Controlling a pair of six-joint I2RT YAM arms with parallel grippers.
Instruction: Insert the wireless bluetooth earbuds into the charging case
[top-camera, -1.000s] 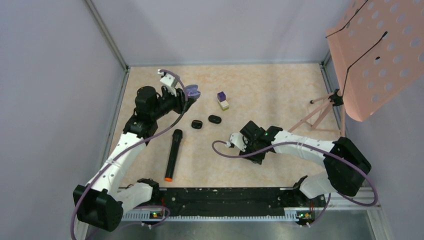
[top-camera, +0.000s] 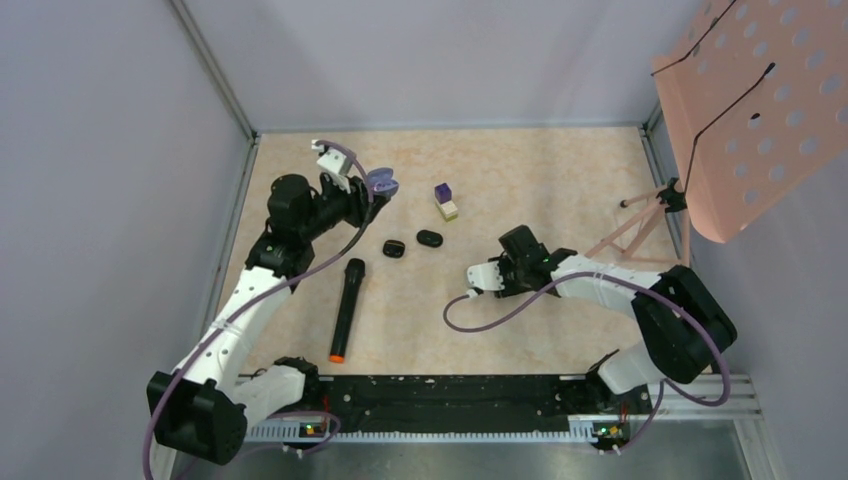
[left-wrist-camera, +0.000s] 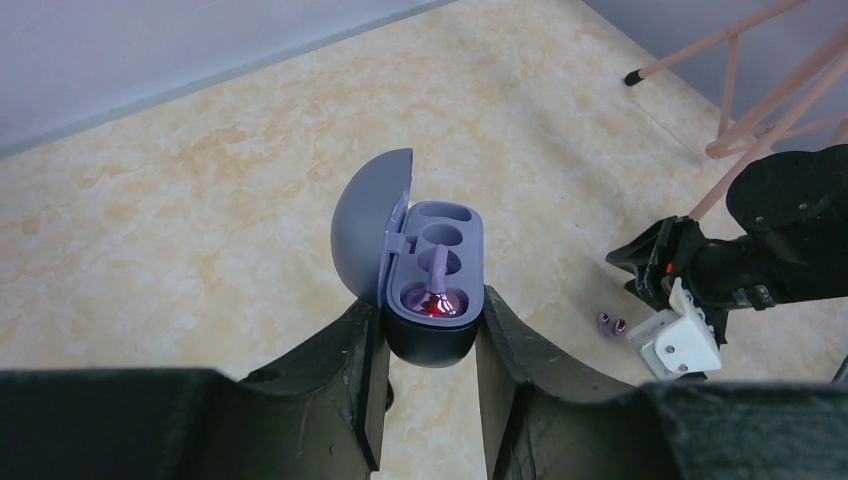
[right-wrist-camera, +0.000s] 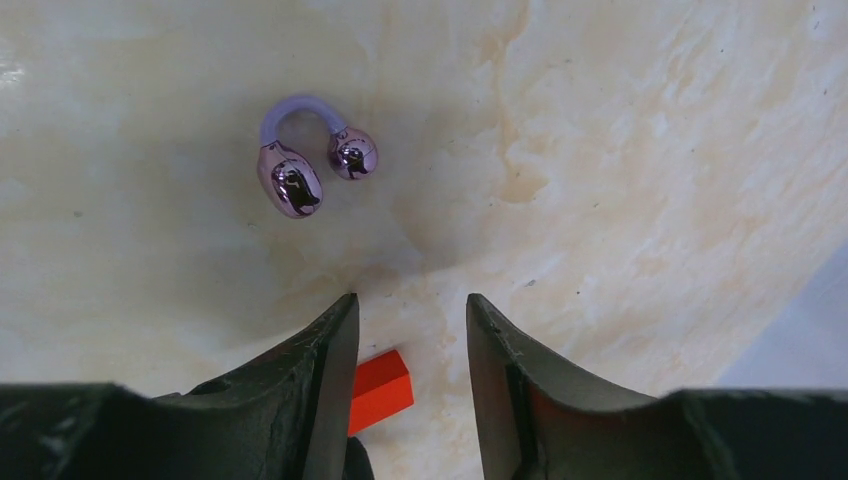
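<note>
My left gripper is shut on the lilac charging case (left-wrist-camera: 474, 262), which hangs above the table with its rounded lid open. Inside the case, one shiny purple earbud (left-wrist-camera: 438, 275) sits in the lower wells, its thin arch standing up. The other earbud (right-wrist-camera: 292, 182), a lilac U-shaped band with two glossy ends, lies on the table at upper left in the right wrist view. In that view my right gripper is open, apart from the earbud and empty between its fingers. From the top, this loose earbud cannot be made out.
A black microphone (top-camera: 347, 310) with an orange end lies left of centre. Two small black objects, one a rounded case (top-camera: 430, 238), rest mid-table near a purple and cream block (top-camera: 446, 206). A pink stand (top-camera: 640, 225) occupies the right edge. The far right-centre table is bare.
The right arm's gripper shifted a little right and toward the back, swivelling slightly. The left arm and its case have stayed almost still.
</note>
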